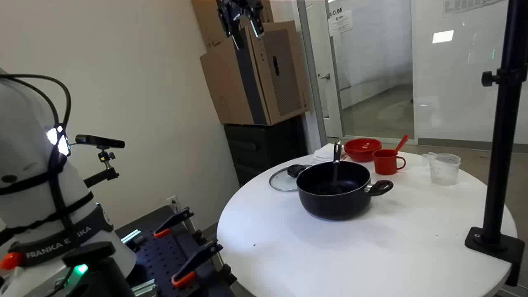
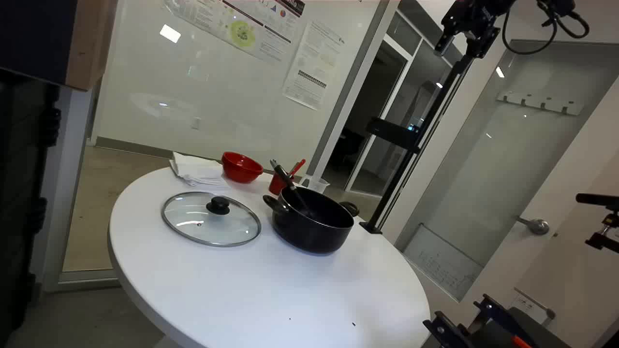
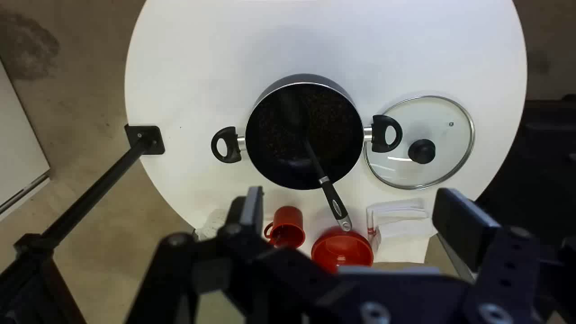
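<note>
My gripper hangs open high above the round white table, nothing between its fingers. Exterior view 1 shows the gripper (image 1: 247, 40) at the top edge, in front of the cardboard boxes. A black two-handled pot (image 3: 305, 132) stands uncovered on the table, dark inside. Leaning in it is a ladle or spoon with a black handle (image 3: 335, 202); its head is hard to make out. The glass lid (image 2: 197, 223) with a black knob lies flat beside the pot. Behind the pot are a red bowl (image 1: 362, 149) and a red mug (image 1: 385, 162) with a red utensil (image 1: 401, 143) in it.
A clear measuring cup (image 1: 444, 170) stands right of the mug, and a folded white cloth (image 2: 197, 168) lies near the bowl. A black pole (image 1: 495, 148) is clamped to the table edge. The near part of the table (image 1: 297, 252) is bare.
</note>
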